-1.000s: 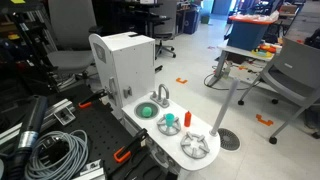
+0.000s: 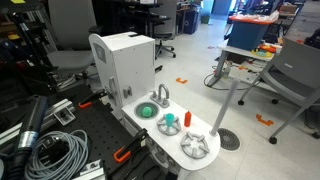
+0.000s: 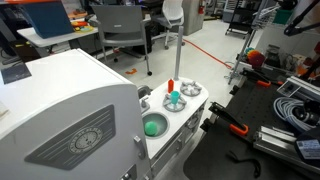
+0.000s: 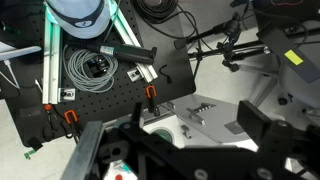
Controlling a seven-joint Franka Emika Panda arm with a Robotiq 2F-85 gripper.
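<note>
A white toy kitchen counter (image 2: 172,148) has a round sink with a green item (image 2: 147,110) in it and a grey faucet (image 2: 160,92) behind. Two burners lie further along; a teal cup (image 2: 170,118) stands on one, while the other burner (image 2: 195,146) is bare. Beside them a small red bottle (image 2: 187,119) is upright. The wrist view looks down past the dark, blurred fingers of my gripper, high above and away from these things. Whether its fingers are open or shut is unclear, and nothing held shows.
A white cabinet (image 3: 75,105) rises at one end of the counter. On the black table (image 2: 105,135) alongside lie orange-handled clamps (image 2: 130,148) and a coiled grey cable (image 2: 60,155). Chairs and a desk stand on the floor beyond.
</note>
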